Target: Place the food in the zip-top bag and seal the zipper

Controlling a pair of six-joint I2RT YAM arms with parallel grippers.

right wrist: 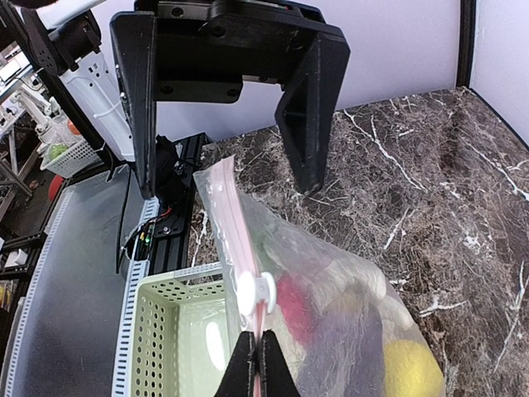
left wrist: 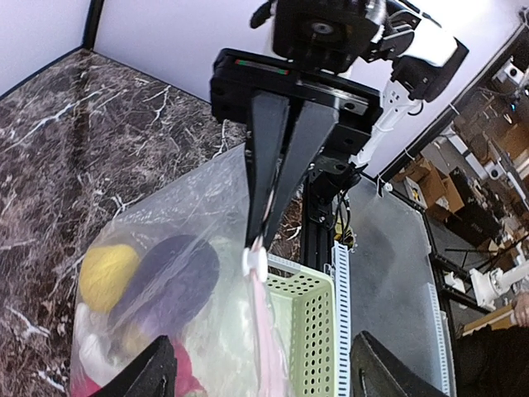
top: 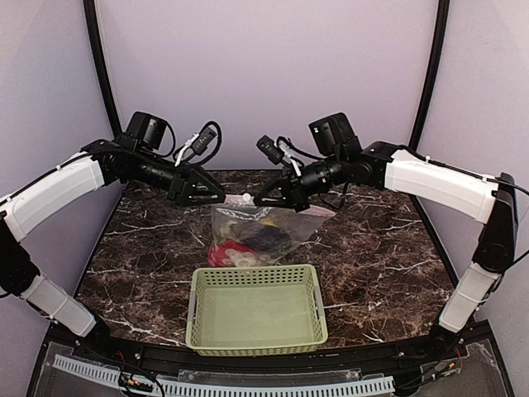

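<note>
The clear zip bag (top: 264, 231) hangs upright behind the basket, with red, yellow and purple items inside (left wrist: 169, 273). Its pink zipper has a white slider (top: 246, 198). My right gripper (top: 263, 198) is shut on the zipper strip beside the slider (right wrist: 256, 289), as the right wrist view shows. My left gripper (top: 213, 197) stands open around the free end of the zipper (right wrist: 225, 178), its two fingers apart on either side of the strip in both wrist views.
A pale green plastic basket (top: 193, 306) sits empty at the front middle of the dark marble table (top: 372, 273). The table is clear to both sides.
</note>
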